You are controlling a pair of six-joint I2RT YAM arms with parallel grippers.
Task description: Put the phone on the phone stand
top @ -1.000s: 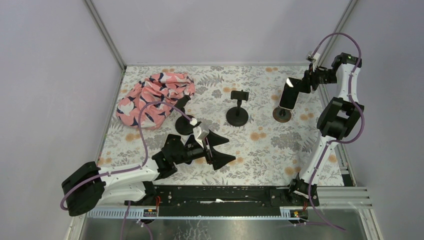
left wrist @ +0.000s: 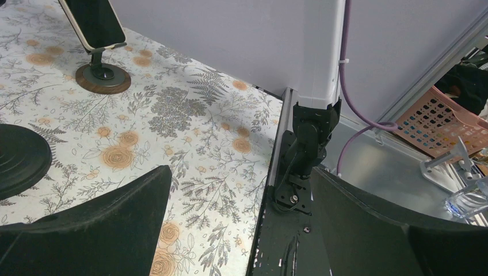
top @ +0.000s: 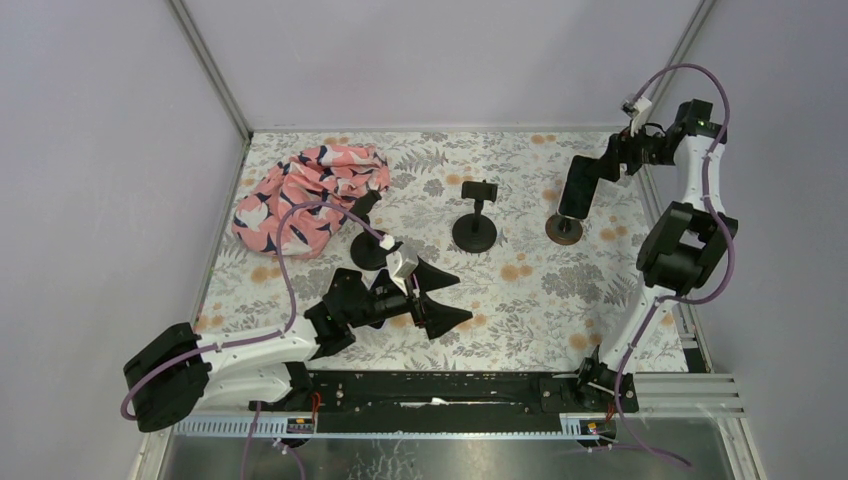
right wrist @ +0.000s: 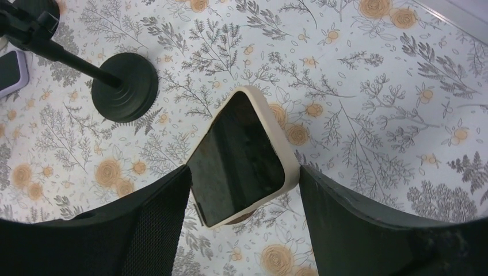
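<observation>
A phone (top: 580, 187) (left wrist: 95, 22) (right wrist: 236, 161) rests tilted on a round stand (top: 563, 230) (left wrist: 102, 80) at the right of the table. My right gripper (top: 617, 150) is at the phone's upper end, its fingers part open with the phone's top between or just below their tips; contact cannot be told. My left gripper (top: 449, 297) stands open over the front middle, with nothing between its fingers.
Two other black stands (top: 474, 233) (top: 368, 250) stand left of the phone. A pink patterned cloth (top: 290, 200) lies at back left. Another phone (right wrist: 8, 72) lies in front of the left black stand, partly hidden in the top view. Front right table is clear.
My right arm has moved a little to the right and up in the top view. The phone and left arm have not visibly moved.
</observation>
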